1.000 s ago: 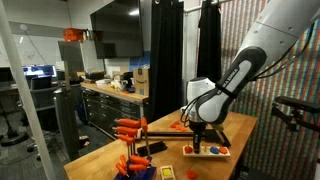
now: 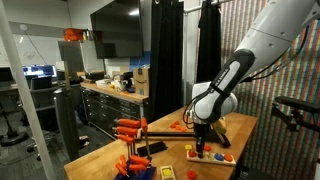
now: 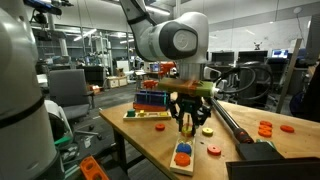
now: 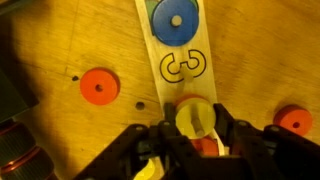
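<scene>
My gripper is shut on a yellow disc (image 4: 195, 118), which sits low in the wrist view at the board's end. The pale wooden board (image 4: 184, 66) carries a printed 3 and a blue disc (image 4: 175, 20). A red piece (image 4: 207, 146) shows just below the held disc, partly hidden by the fingers. From exterior view 2, the gripper (image 3: 187, 128) is over the far end of the board, with blue (image 3: 182, 158) and orange (image 3: 180, 172) discs nearer the camera. Whether the held disc touches the board is unclear.
Loose red discs lie left (image 4: 99, 86) and right (image 4: 294, 119) of the board. Another yellow disc (image 4: 145, 170) is partly hidden by the gripper. Several more discs and a dark bar (image 3: 235, 128) occupy the table's right side.
My arm and gripper have shifted slightly right and down in exterior view 1. The board also appears a little farther right and lower than before.
</scene>
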